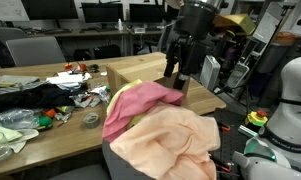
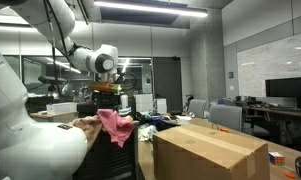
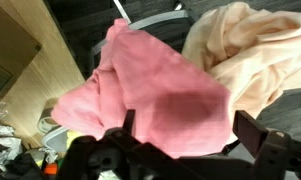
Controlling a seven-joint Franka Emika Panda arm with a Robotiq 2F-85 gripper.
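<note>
A pink cloth [image 1: 140,105] lies heaped beside and partly over a peach cloth [image 1: 168,143], with a bit of yellow-green cloth [image 1: 117,99] showing at its left. My gripper [image 1: 176,73] hangs above the pink cloth, pointing down and open. From the wrist, the pink cloth [image 3: 170,95] spreads below and between the spread fingers of my gripper, and nothing is seen gripped. The peach cloth [image 3: 252,52] extends to the upper right there. In exterior view 2, the pink cloth [image 2: 116,125] sits under my gripper [image 2: 111,90].
A large cardboard box [image 2: 210,153] stands on the table. The wooden table [image 1: 65,145] carries tape, cables, tools and a pale green bag [image 1: 18,118] at the left. Under the cloths shows a dark space with a grey rim [image 3: 158,19].
</note>
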